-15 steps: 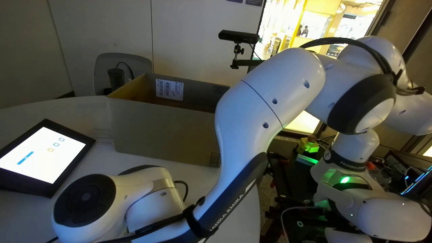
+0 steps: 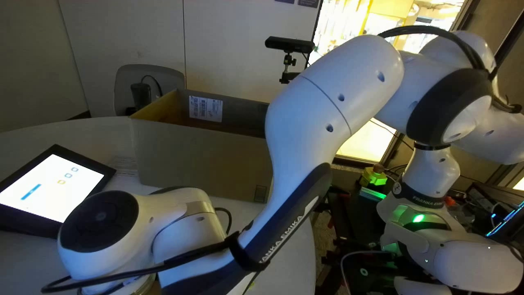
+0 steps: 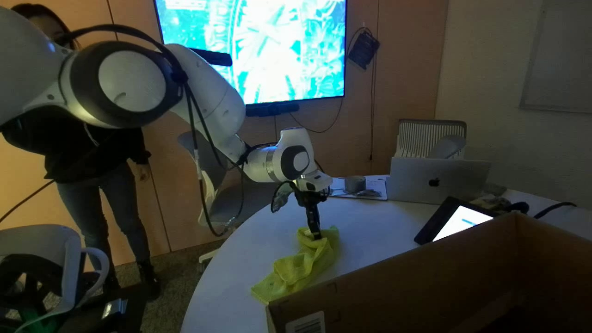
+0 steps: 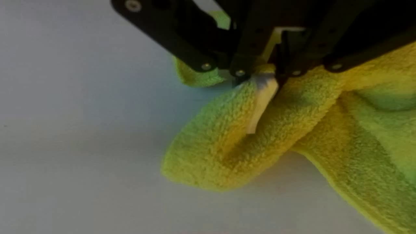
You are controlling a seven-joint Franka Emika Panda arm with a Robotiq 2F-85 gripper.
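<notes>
A yellow-green towel (image 3: 299, 267) lies crumpled on the white table, its far end bunched up around the tip of my gripper (image 3: 315, 234), which points down. In the wrist view the narrow-set fingers of the gripper stand at a raised fold of the towel (image 4: 195, 160). Beneath them a pale tag (image 4: 263, 97) shows in that fold. Cloth hides the fingertips, so whether they press on it cannot be made out. Exterior view 1 does not show the gripper or the towel.
An open cardboard box (image 2: 201, 155) stands on the table near the towel. A tablet with a lit screen (image 2: 51, 187) lies beyond the box, and a laptop (image 3: 435, 180) sits at the back. Bare tabletop (image 3: 233, 277) lies left of the towel.
The upper arm and elbow have risen in exterior view 1. The wrist end has also moved slightly up and left. The box and tablet have stayed put.
</notes>
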